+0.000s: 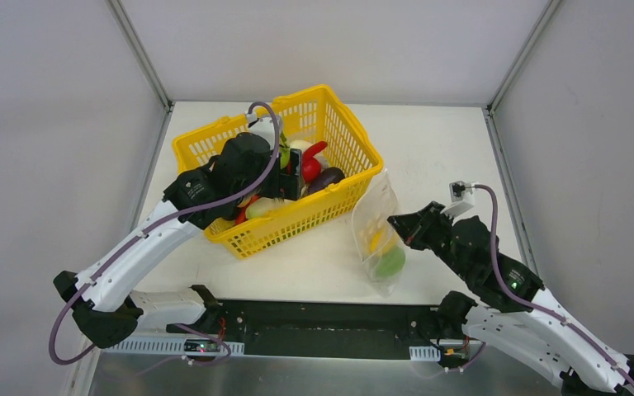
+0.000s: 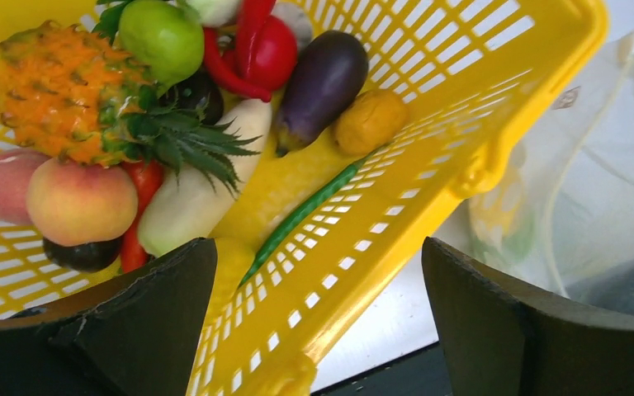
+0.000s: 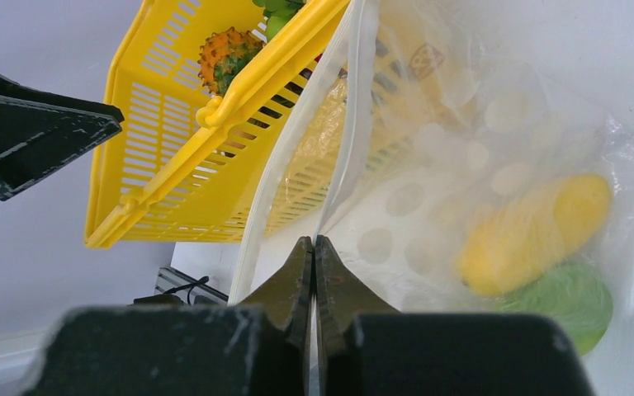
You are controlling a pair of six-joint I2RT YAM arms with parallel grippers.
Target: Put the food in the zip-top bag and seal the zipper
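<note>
A clear zip top bag [image 3: 512, 107] lies on the table right of the basket, its mouth edges parted. Inside it rest a yellow food item [image 3: 537, 231] and a green one [image 3: 570, 301]. My right gripper is shut on one edge of the bag's mouth, pinched thinly between the fingertips. Over the yellow basket [image 1: 276, 235] hangs my left gripper, open, its fingers empty. Below it in the left wrist view are a pineapple [image 2: 66, 95], an eggplant [image 2: 322, 82], a peach [image 2: 82, 202] and a green chili [image 2: 309, 210].
The basket's raised rim [image 2: 429, 214] stands between my left gripper and the bag. More produce, including a lime [image 2: 161, 37] and a red tomato [image 2: 274, 54], fills the basket's far side. Bare table [image 1: 446, 140] lies behind the bag.
</note>
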